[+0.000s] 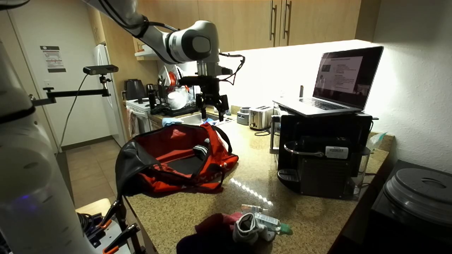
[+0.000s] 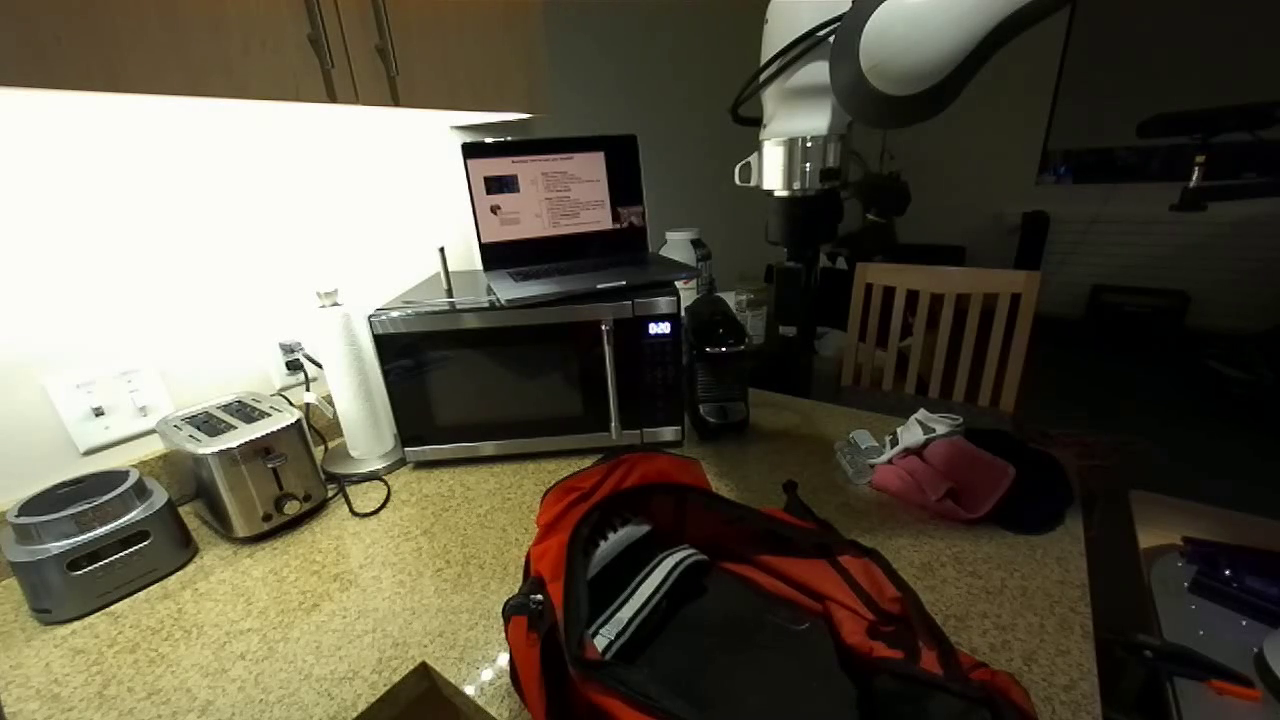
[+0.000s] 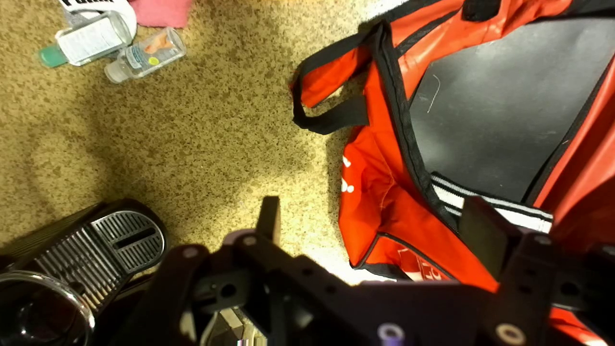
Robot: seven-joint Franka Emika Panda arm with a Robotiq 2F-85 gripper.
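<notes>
A red and black duffel bag (image 1: pixel 220 157) stands unzipped on the counter, its mouth facing up. Inside it lies a black item with white stripes (image 2: pixel 648 598), against the bag's end wall. My gripper (image 1: pixel 212 118) hangs above the bag, pointing down. In the wrist view its fingers (image 3: pixel 487 230) are wide apart, with no object held between them. Two small clear bottles, one with a green cap (image 3: pixel 95 39) and one with a clear cap (image 3: pixel 147 55), lie beside a pink cloth (image 2: pixel 945 478), a white and black item (image 1: pixel 246 228) and a dark cloth (image 2: pixel 1026 480).
A coffee machine (image 1: pixel 324 169) stands next to the microwave (image 2: pixel 528 378), which carries an open laptop (image 1: pixel 339 80). The toaster (image 2: pixel 246 462) and a paper towel roll (image 2: pixel 354 384) line the wall. Bare counter (image 3: pixel 230 132) separates the bag from the bottles.
</notes>
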